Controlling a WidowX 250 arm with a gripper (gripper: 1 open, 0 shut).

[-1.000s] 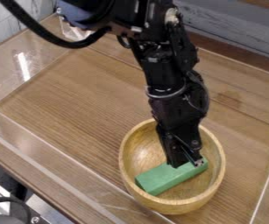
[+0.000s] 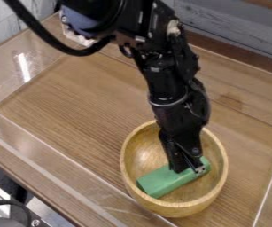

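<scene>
A yellow round bowl sits at the lower middle of the wooden table, with a green block lying inside it. My black gripper reaches down from the top into the bowl, its tips at the upper right part of the block, partly covering it. Whether the fingers hold the block or are only beside it is hard to see; the dark fingers hide their own gap.
The table is clear to the left and right of the bowl. A pale wall runs along the back, and cables and dark items lie beyond the table's lower left edge.
My gripper has shifted slightly within the bowl over the green block. The block and bowl look nearly unmoved.
</scene>
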